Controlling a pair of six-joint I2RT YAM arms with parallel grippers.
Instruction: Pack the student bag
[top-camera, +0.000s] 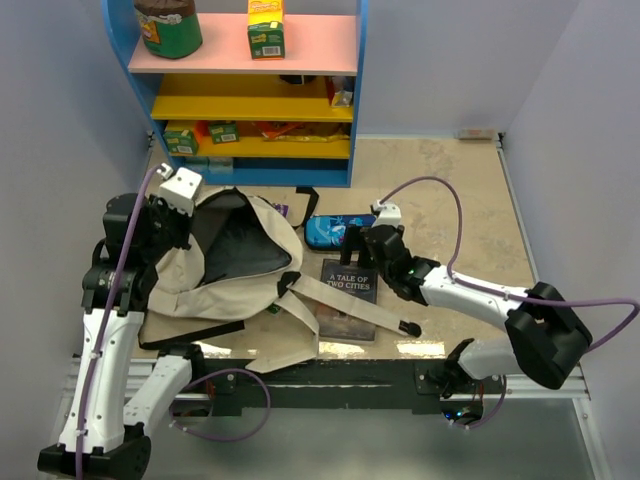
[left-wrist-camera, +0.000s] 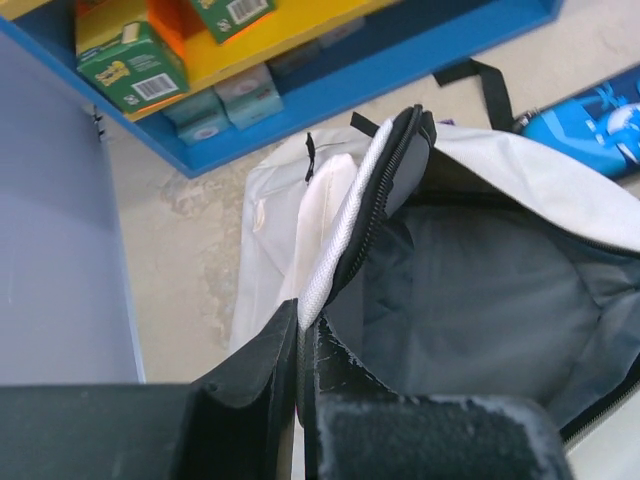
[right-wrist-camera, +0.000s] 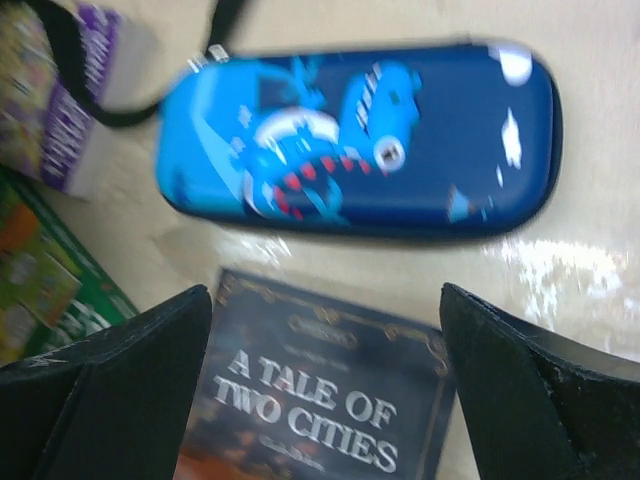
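The cream bag (top-camera: 230, 300) lies on the table with its grey-lined mouth spread wide. My left gripper is shut on the bag's zippered edge (left-wrist-camera: 345, 230), holding that side up. A blue pencil case (right-wrist-camera: 360, 140) with a shark picture lies right of the bag, and the dark book (right-wrist-camera: 310, 380), titled A Tale of Two Cities, lies just in front of it. Over these two hangs my right gripper, open, with nothing between its fingers. A bag strap (top-camera: 350, 305) crosses the book in the top view.
At the back stands a blue shelf unit (top-camera: 255, 178) with boxes and packets on its levels. A black strap (top-camera: 308, 205) lies between bag and pencil case. The table's right side is bare.
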